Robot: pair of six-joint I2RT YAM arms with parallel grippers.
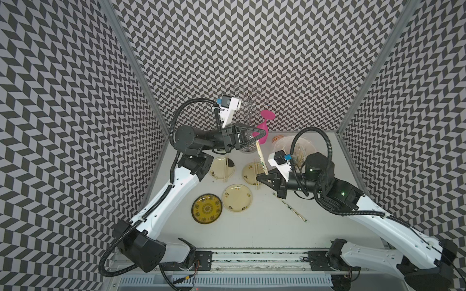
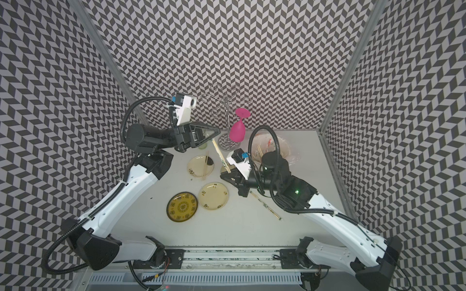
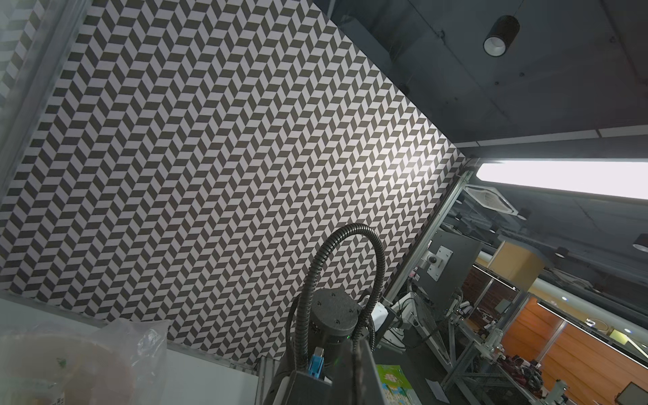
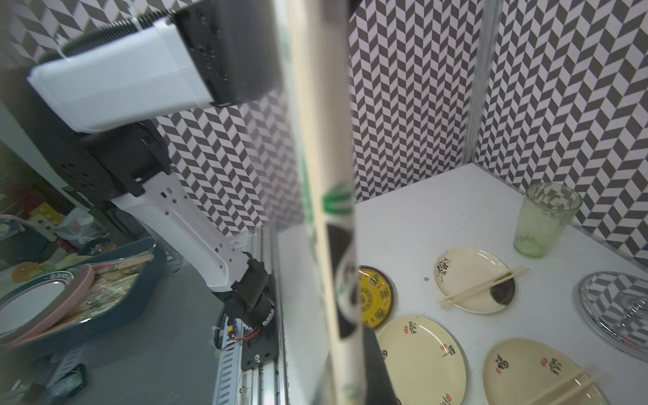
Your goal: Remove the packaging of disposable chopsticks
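A pair of disposable chopsticks [image 1: 260, 155] with a printed wrapper [image 4: 334, 270] stands nearly upright, in my right gripper [image 1: 262, 178], which is shut on it at the lower end. My left gripper [image 1: 259, 134] is shut at the upper end of the chopsticks; whether it holds them is unclear. In the right wrist view the printed wrapper and pale wood fill the middle, blurred. Another wrapped pair [image 1: 295, 211] lies on the table at right. Bare chopsticks lie across two plates [image 4: 456, 262].
An empty cream plate [image 1: 237, 198] and a yellow plate [image 1: 206, 208] are at front. A green glass [image 4: 543, 226], a metal stand [image 2: 226, 114] with pink glass [image 2: 237, 132], and a plastic-bagged container [image 1: 303, 145] stand at back. Front table is mostly clear.
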